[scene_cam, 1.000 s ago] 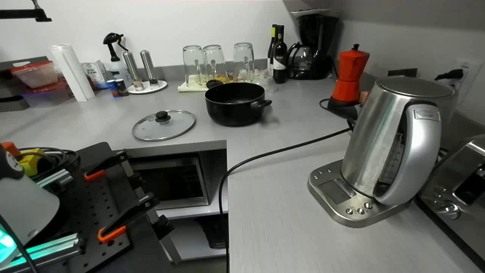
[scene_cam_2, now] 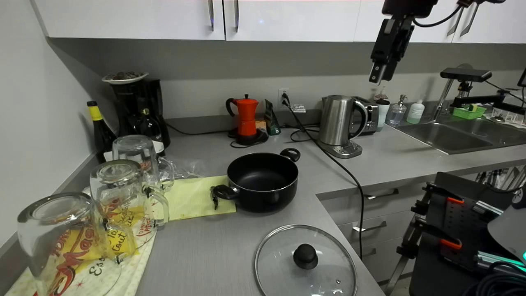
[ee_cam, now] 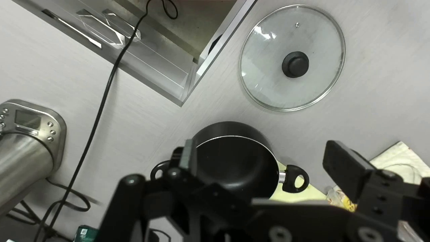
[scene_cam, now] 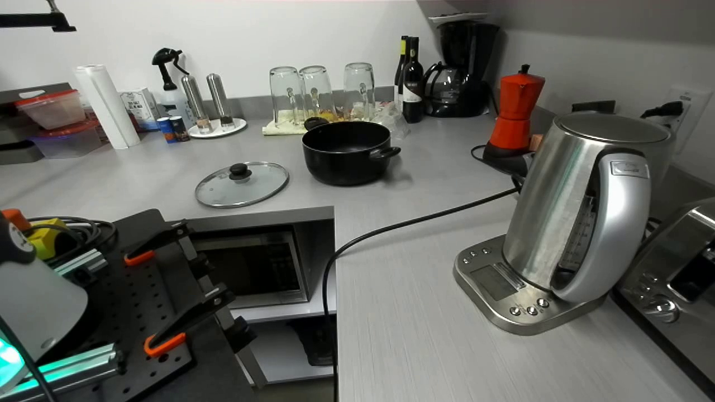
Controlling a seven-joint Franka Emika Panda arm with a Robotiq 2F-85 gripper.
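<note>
A black two-handled pot [scene_cam: 345,161] stands without a lid on the counter and looks empty in the wrist view. Its glass lid [scene_cam_2: 305,276], with a black knob, lies flat on the counter, apart from the pot. High above the counter, in front of the upper cabinets, my gripper [scene_cam_2: 382,79] points downward and touches nothing. In the wrist view its fingers [ee_cam: 187,155] are wide apart, so it is open, and the pot [ee_cam: 233,165] shows far below and partly behind it. Exterior view 1 does not show the gripper.
A steel kettle [scene_cam: 570,207] sits on its base beside a toaster [scene_cam: 677,281]. An orange moka pot [scene_cam_2: 246,116], upturned glass mugs [scene_cam_2: 64,241] and a coffee maker [scene_cam: 462,67] stand near the walls. A black cable [scene_cam: 402,221] crosses the counter and hangs over its edge.
</note>
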